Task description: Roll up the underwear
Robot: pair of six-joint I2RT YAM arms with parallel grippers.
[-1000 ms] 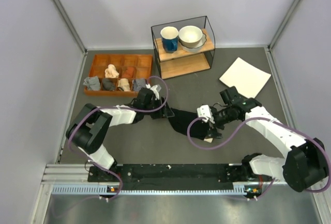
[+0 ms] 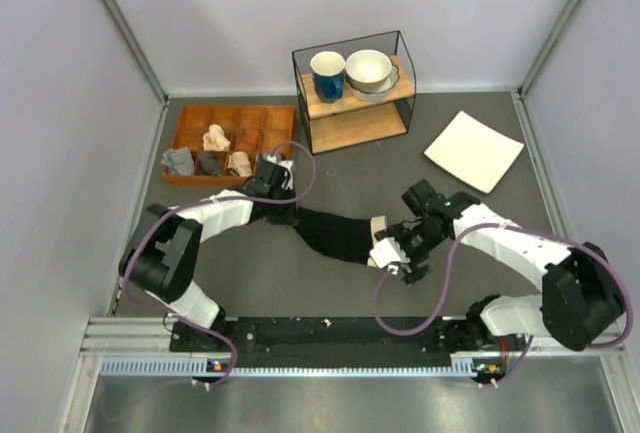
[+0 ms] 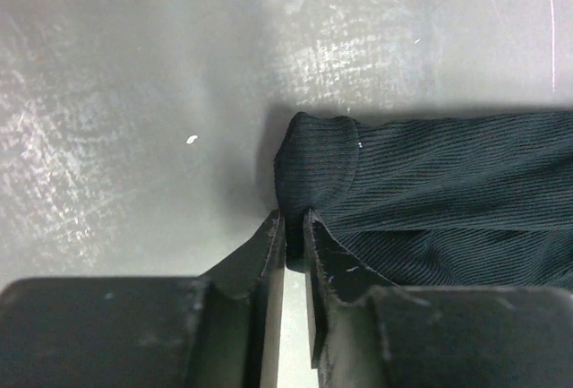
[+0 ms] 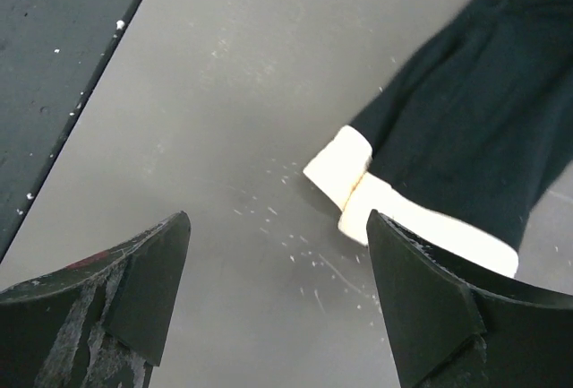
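The dark underwear point(image 2: 338, 235) with its white waistband lies on the grey table, stretched between both arms. In the left wrist view, its folded end point(image 3: 315, 159) sits at the fingertips of my left gripper, which are nearly together with cloth between them. My right gripper stands open at the other end. The white waistband point(image 4: 421, 222) is just beyond its right-hand finger in the right wrist view, and nothing lies between the fingers. From above, the right gripper point(image 2: 376, 244) hides part of the band.
A wooden divided box point(image 2: 196, 178) with several rolled cloths stands at the back left. Behind the middle is a wire shelf point(image 2: 357, 129) with a mug and bowls. A white board point(image 2: 474, 151) lies at the back right. Bare table shows in front of the underwear.
My left gripper has moved left, and the underwear has shifted left with it. The right gripper has also gone left and slightly forward, coming off the waistband, which now shows more.
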